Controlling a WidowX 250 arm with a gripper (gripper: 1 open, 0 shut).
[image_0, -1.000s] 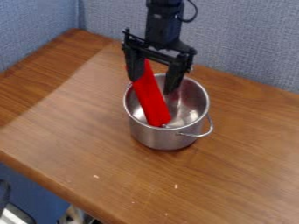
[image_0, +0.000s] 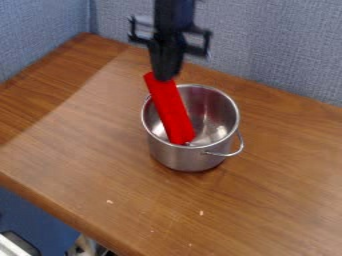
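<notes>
A red bar (image_0: 171, 110) leans inside a steel pot (image_0: 203, 159), its upper end resting at the rim on the left. Above the pot, my black gripper (image_0: 166, 72) is raised, its lower tip near or just over the top of the red bar; whether its fingers are shut or hold anything is hard to make out in the blur.
The wooden table (image_0: 80, 130) is clear around the pot. Grey padded walls (image_0: 281, 50) stand behind and at the left; the table's front left edge drops to a blue area.
The gripper has risen upward from over the pot. The red bar stays leaning in the pot, much as before.
</notes>
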